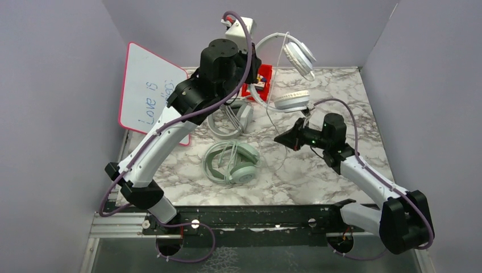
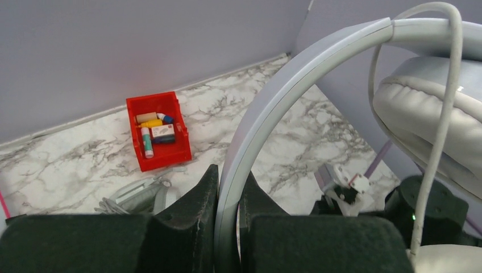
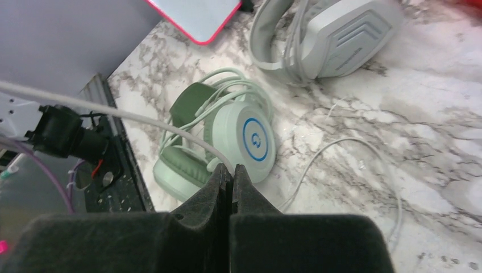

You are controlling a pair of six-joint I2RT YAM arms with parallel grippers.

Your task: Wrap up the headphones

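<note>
White headphones hang in the air at the back, both ear cups to the right. My left gripper is shut on their white headband, which rises between its fingers. A white cable loops down in front of the ear cups. In the right wrist view, the cable runs to the fingertips of my right gripper, shut on it low over the table's middle. Beyond these fingers a loose stretch of cable curves across the marble.
Grey-green headphones with coiled cable lie front left of the right gripper; grey headphones with wound cable sit behind them. A red bin holds small items. A whiteboard stands left. The marble at right is open.
</note>
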